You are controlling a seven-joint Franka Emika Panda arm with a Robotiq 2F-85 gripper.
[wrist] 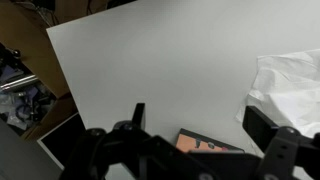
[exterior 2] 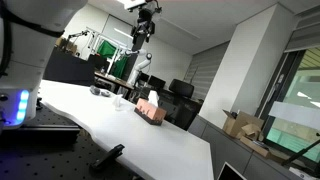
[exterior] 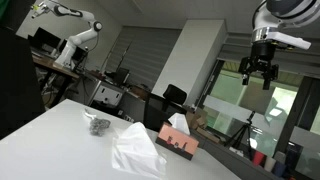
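My gripper [exterior: 258, 80] hangs high over the right side of the white table in exterior view 1, its fingers spread and nothing between them. It also shows near the top of exterior view 2 [exterior 2: 138, 42]. A peach and black tissue box [exterior: 177, 143] stands on the table with a white tissue sticking up from its top. In the wrist view the box [wrist: 200, 142] is partly hidden behind the gripper's body. A crumpled white sheet [exterior: 137, 152] lies beside the box; in the wrist view this sheet [wrist: 288, 88] is at the right.
A small grey crumpled item [exterior: 98, 126] lies farther left on the white table [exterior: 50, 140]. Much of the tabletop [wrist: 150, 60] is bare in the wrist view. An office chair [exterior: 157, 110] and cardboard boxes [exterior 2: 243, 126] stand beyond the table.
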